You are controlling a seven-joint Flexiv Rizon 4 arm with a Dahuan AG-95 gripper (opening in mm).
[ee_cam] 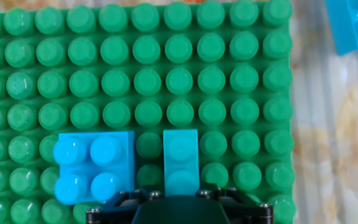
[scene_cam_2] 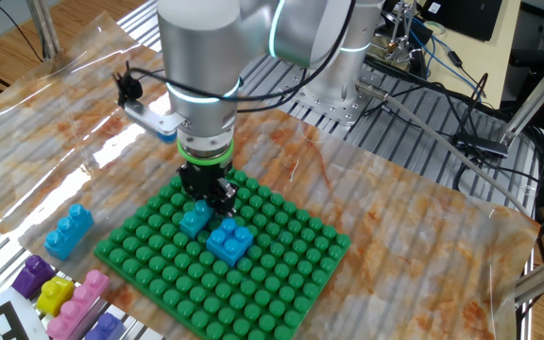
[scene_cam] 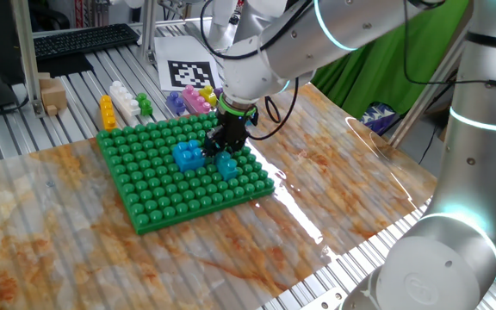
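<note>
On the green studded baseplate (scene_cam: 183,176) a square blue brick (ee_cam: 95,165) with a two-by-two stud top sits near the middle. A narrow lighter-blue brick (ee_cam: 181,158) lies one stud column to its right in the wrist view; its near end is hidden behind the gripper. My gripper (scene_cam_2: 211,196) is low over that hidden end, pointing down at the plate. Its black linkages are spread apart, so it looks open. The fingertips are largely hidden, and contact with the brick cannot be made out.
Off the plate lies another blue brick (scene_cam_2: 68,232). Pink (scene_cam_2: 79,304), yellow (scene_cam_2: 55,296) and purple (scene_cam_2: 33,276) bricks lie near it. White (scene_cam: 125,98) and orange (scene_cam: 108,113) bricks stand behind the plate. The marbled table in front is clear.
</note>
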